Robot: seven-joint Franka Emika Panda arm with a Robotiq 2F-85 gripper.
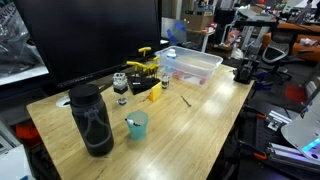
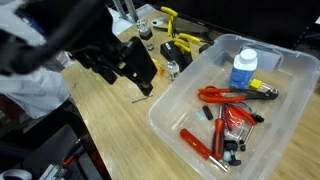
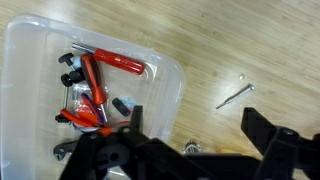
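My gripper stands open, its fingers wide apart with nothing between them. In the wrist view it hangs over the table, by the edge of a clear plastic bin [image 3: 172,90]. A thin metal piece [image 3: 235,95] lies on the bare wood near the right finger; the same piece [image 1: 186,101] shows in front of the bin in exterior view 1. Inside the bin are a red-handled screwdriver [image 3: 118,61], red-handled pliers [image 2: 222,97] and a white bottle with a blue label [image 2: 243,68]. Dark fingers fill the left of exterior view 2.
A black water bottle [image 1: 91,120] and a teal mug [image 1: 137,124] stand at the table's left. Yellow-handled tools [image 1: 145,67] and small jars cluster behind. Most of the table's front is bare; a monitor [image 1: 90,35] stands along the back.
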